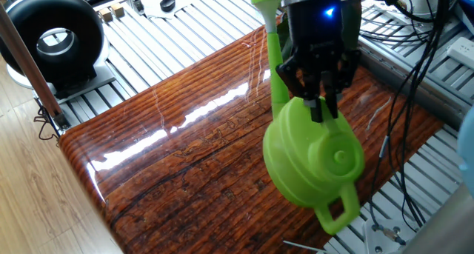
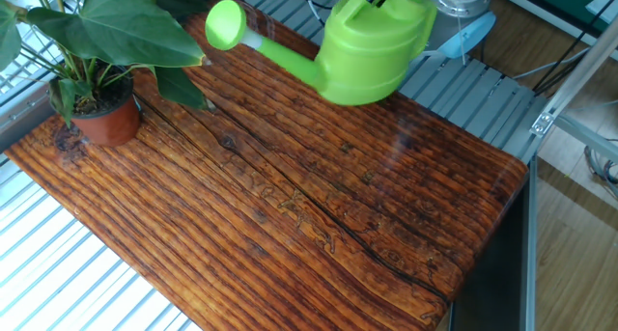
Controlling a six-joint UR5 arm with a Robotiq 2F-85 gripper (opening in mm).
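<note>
A bright green watering can (image 1: pixel 311 161) hangs from my black gripper (image 1: pixel 323 109), whose fingers are shut on the top of its body. In exterior view 1 the spout points toward the back of the wooden table and the looped handle toward the front right. Exterior view 2 shows the can (image 2: pixel 365 56) held over the table's edge, its spout and round sprinkler head (image 2: pixel 226 24) reaching toward a potted plant (image 2: pixel 108 32). Only a small part of the gripper shows there, at the top edge.
The glossy brown wooden table (image 2: pixel 280 206) is mostly bare. The plant's terracotta pot (image 2: pixel 109 124) stands near one corner. Black cables (image 1: pixel 415 84) hang to the right of the arm. A black ring-shaped device (image 1: pixel 55 41) stands beyond the table at the left.
</note>
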